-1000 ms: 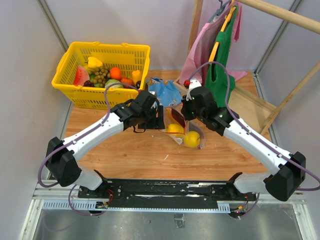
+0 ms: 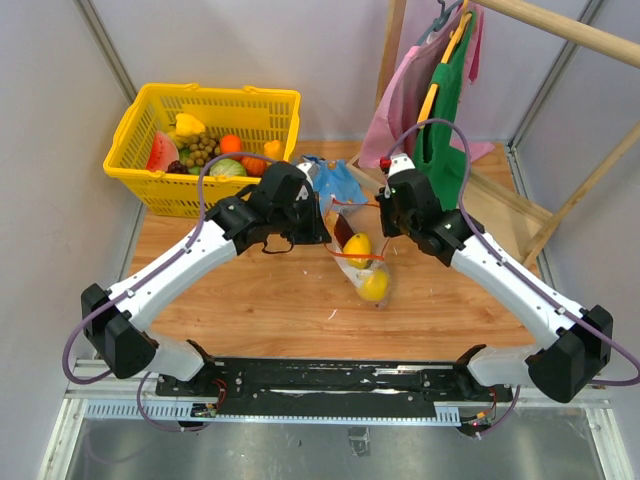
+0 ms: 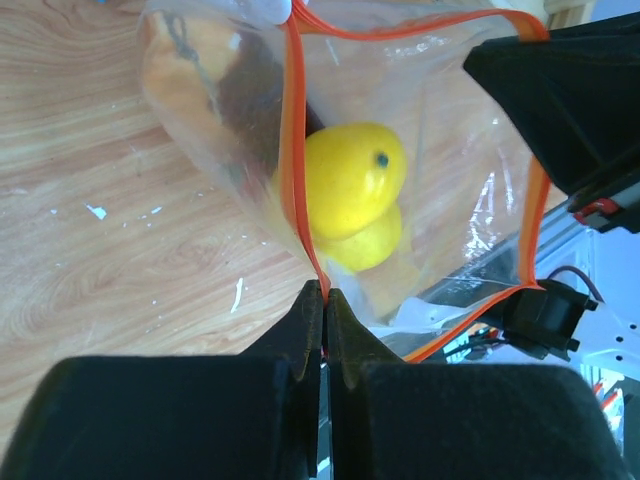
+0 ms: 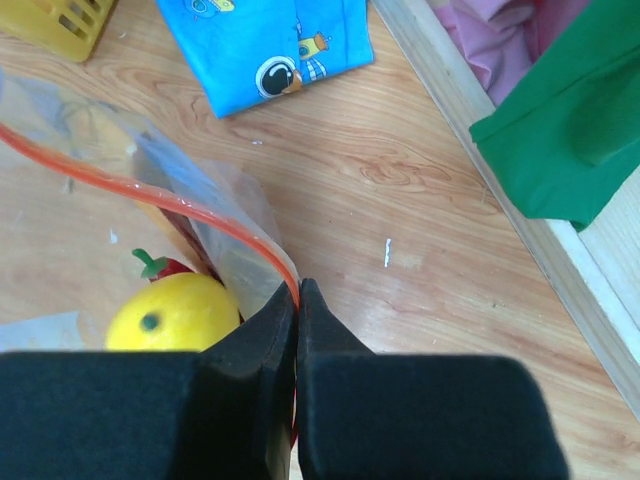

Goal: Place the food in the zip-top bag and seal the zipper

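Observation:
A clear zip top bag with an orange zipper edge (image 2: 352, 257) hangs between my two grippers, its mouth spread wide. Inside lie yellow fruits (image 3: 352, 178), one above the other, a dark red item (image 2: 343, 228) and a red piece with a green stem (image 4: 160, 267). My left gripper is shut on the orange rim at one side of the mouth. On the opposite side, my right gripper is shut on the rim too, the orange strip running down between its fingertips.
A yellow basket (image 2: 150, 190) of produce stands at the back left. Behind the bag lies a blue printed cloth (image 4: 250, 50). Green cloth (image 2: 440, 150) and pink cloth hang from a wooden rack at the right. The front of the table is clear.
The bag's mouth has gone from narrow to wide open, its orange rim now a loop. My left gripper has moved slightly right, my right gripper right and a little down; the fruits have shifted.

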